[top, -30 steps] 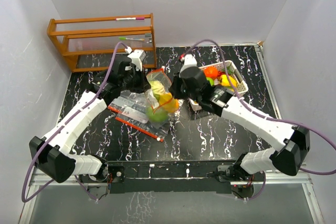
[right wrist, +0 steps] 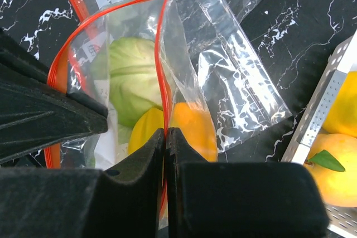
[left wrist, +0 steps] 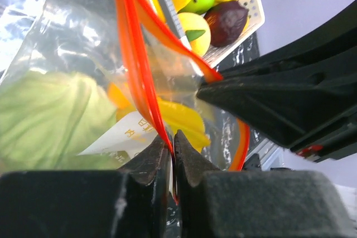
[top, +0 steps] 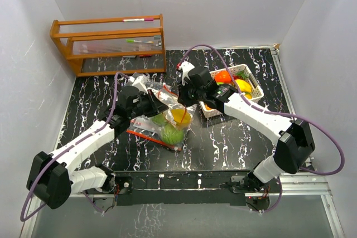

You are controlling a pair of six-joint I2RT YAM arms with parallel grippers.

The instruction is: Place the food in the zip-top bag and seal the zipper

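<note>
The zip bag [top: 172, 132] holds a green leafy head [right wrist: 131, 76] and yellow-orange food [right wrist: 189, 129]. My left gripper [top: 160, 106] is shut on the bag's red zipper edge [left wrist: 146, 93], which runs between its fingertips in the left wrist view. My right gripper is also shut on the red-edged bag rim, at the right of the left gripper in the top view. Black fingers of the other gripper reach beside the rim in each wrist view.
A white basket [top: 209, 112] of fruit and vegetables stands right behind the bag. Flat spare bags lie underneath. A wooden rack [top: 67, 43] stands back left; the front counter is fairly clear.
My left gripper has moved toward the front since about a second ago. The bag has shifted, and the right gripper is slightly further left than about a second ago.
</note>
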